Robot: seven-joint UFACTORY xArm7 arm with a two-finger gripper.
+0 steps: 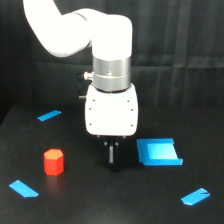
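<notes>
My white arm hangs down in the centre of the camera view, with the gripper pointing down just above the dark table. Its dark fingers are hard to make out against the table, so I cannot tell whether they are open or shut. A red hexagonal block stands to the left of the gripper. A light blue square outlined in blue lies just to its right.
Blue tape strips lie at the back left, front left and front right. The front middle of the table is clear. A dark curtain hangs behind.
</notes>
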